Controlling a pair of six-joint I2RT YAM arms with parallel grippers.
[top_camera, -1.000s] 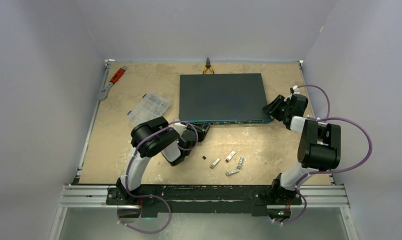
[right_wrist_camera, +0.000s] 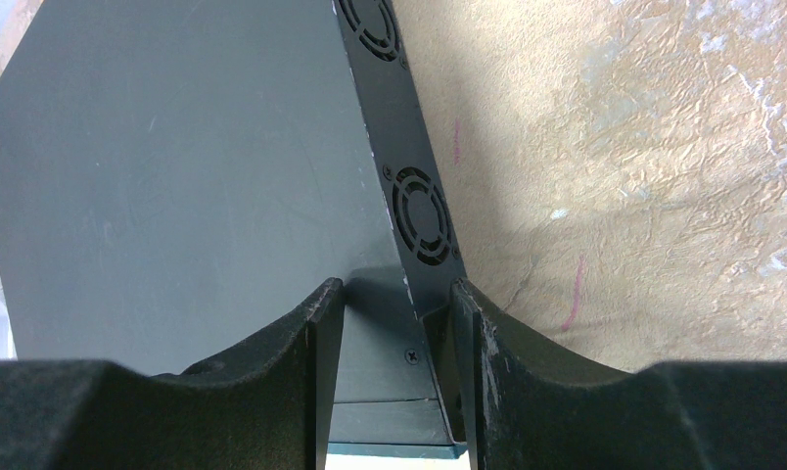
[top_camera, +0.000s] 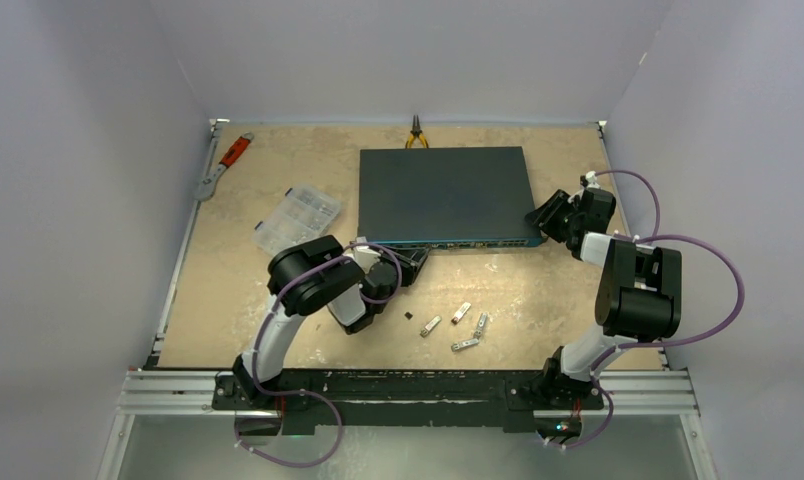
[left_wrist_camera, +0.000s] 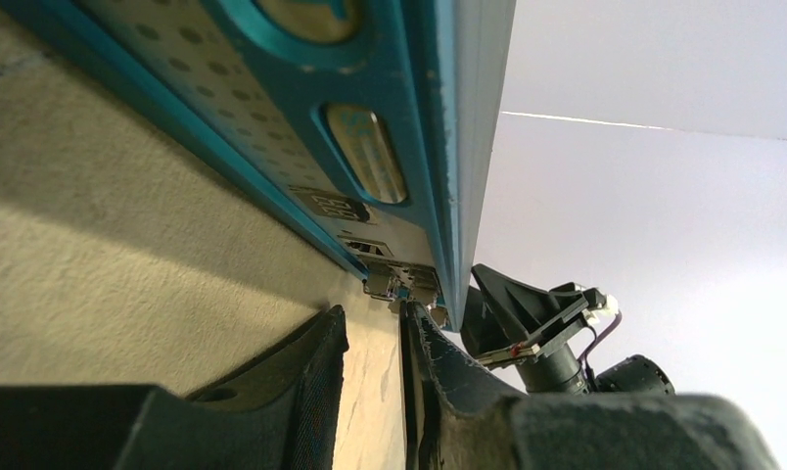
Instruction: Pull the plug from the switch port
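The switch (top_camera: 443,195) is a dark flat box with a blue front edge. Along that front, my left gripper (top_camera: 423,255) is close in; in the left wrist view its fingers (left_wrist_camera: 316,377) are parted by a narrow gap with nothing visibly held. Small metal plug ends (left_wrist_camera: 380,281) stick out of the front face just beyond the fingertips; which one is to be pulled I cannot tell. My right gripper stands open at the switch's right edge, one finger over the top and the other beside the vented side wall.
Several loose metal modules (top_camera: 460,313) lie on the table in front of the switch. A clear compartment box (top_camera: 298,217) sits to the left, a red-handled tool (top_camera: 235,150) behind it, and pliers (top_camera: 416,132) at the back. The table's front right is clear.
My left gripper has shifted slightly to the right along the switch's front. The right arm and the switch look unmoved.
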